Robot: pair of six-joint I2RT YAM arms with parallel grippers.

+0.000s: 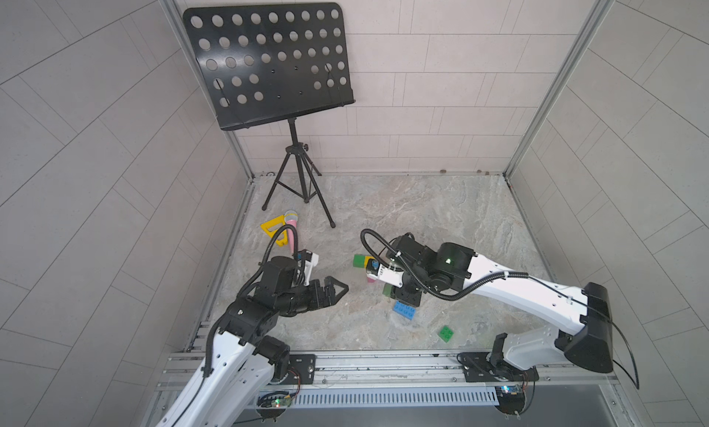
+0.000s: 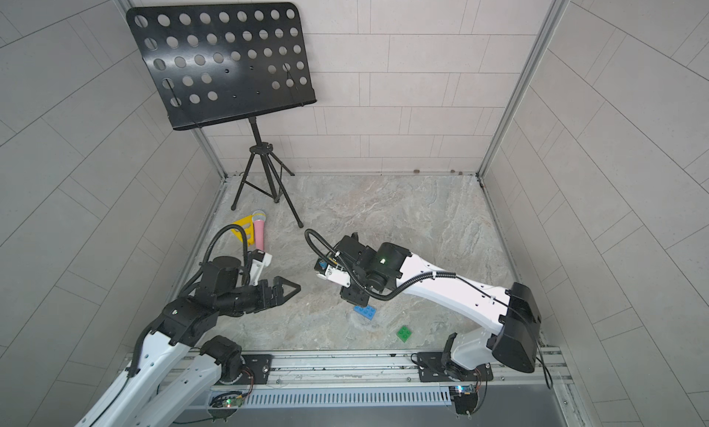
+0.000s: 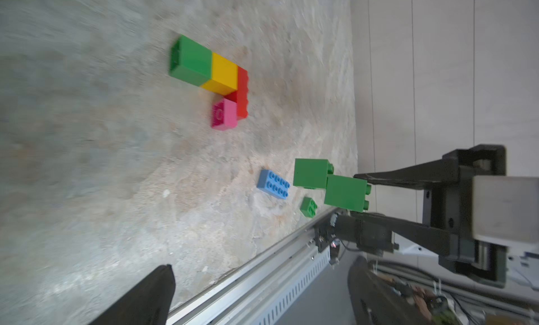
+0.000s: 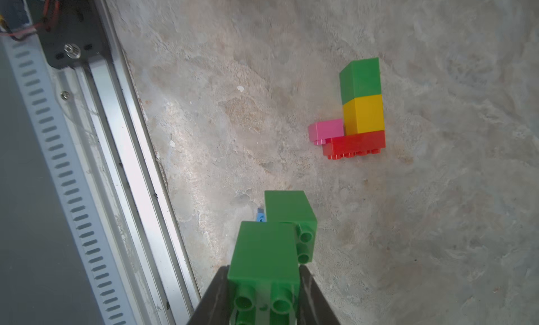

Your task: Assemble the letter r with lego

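My right gripper is shut on a green brick (image 4: 264,252). A second green brick joins it, offset to one side; in the left wrist view this stepped green pair (image 3: 310,173) hangs in the air. On the floor lies an assembly: a green brick (image 4: 362,80), a yellow brick (image 4: 365,114), a red brick (image 4: 356,143) with its studs outward, and a pink brick (image 4: 328,130) at the red one's end. To the left of the assembly, my left gripper (image 1: 341,290) stands open and empty.
A loose blue brick (image 1: 404,309) and a small green brick (image 1: 445,333) lie near the front rail. A pink microphone (image 2: 258,233) and a yellow frame (image 2: 243,230) lie at the left, before the black music stand (image 1: 291,150). The back right floor is clear.
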